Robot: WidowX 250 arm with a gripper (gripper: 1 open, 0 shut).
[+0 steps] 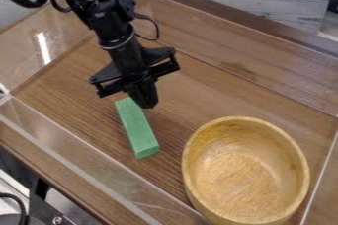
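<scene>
A black robot arm reaches down from the top left, its gripper [145, 99] pointing at the table, shut with nothing visible between its fingers. Just below the fingertips a flat green bar [140, 132] lies on the wooden table, its upper end close to or under the tips; whether they touch is unclear.
A large light yellow oval bowl [246, 175] stands at the lower right. The wooden table [238, 61] is clear at the back and right of the arm. Its near left edge runs diagonally, with a dark cable below it.
</scene>
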